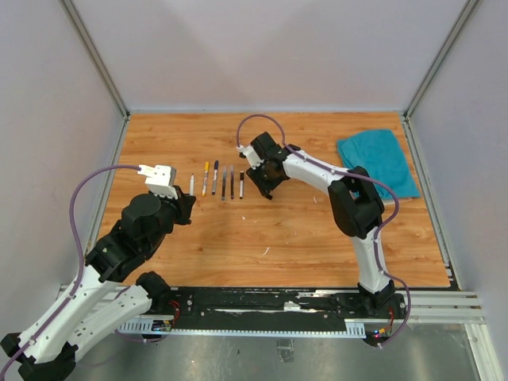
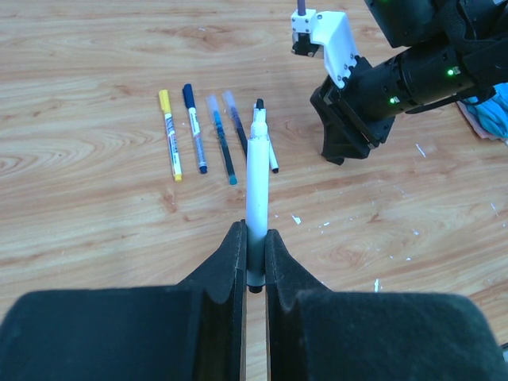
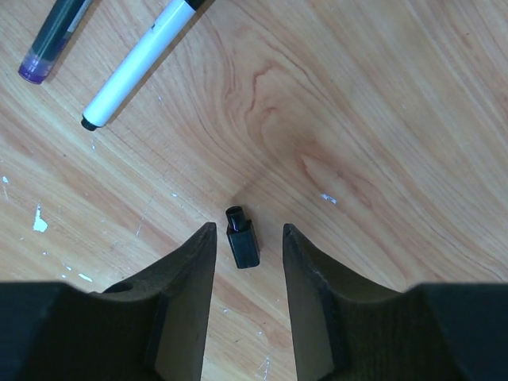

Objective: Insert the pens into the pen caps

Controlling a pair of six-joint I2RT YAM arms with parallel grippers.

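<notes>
Held upright-looking in the left wrist view is a white pen (image 2: 257,182), its uncapped dark tip pointing away from my left gripper, which is shut on its lower part. A small black cap (image 3: 243,238) lies on the table in the right wrist view. My right gripper is partly open, its fingers (image 3: 194,274) on either side of the cap in that view and not touching it. From above, the right gripper (image 1: 268,194) is low over the table, right of the pen row.
Several capped pens lie in a row: yellow (image 2: 170,135), blue (image 2: 194,128), dark teal (image 2: 222,143) and others; a white one (image 3: 139,67) lies nearest the right gripper. A turquoise cloth (image 1: 377,163) sits far right. The table's front middle is mostly clear.
</notes>
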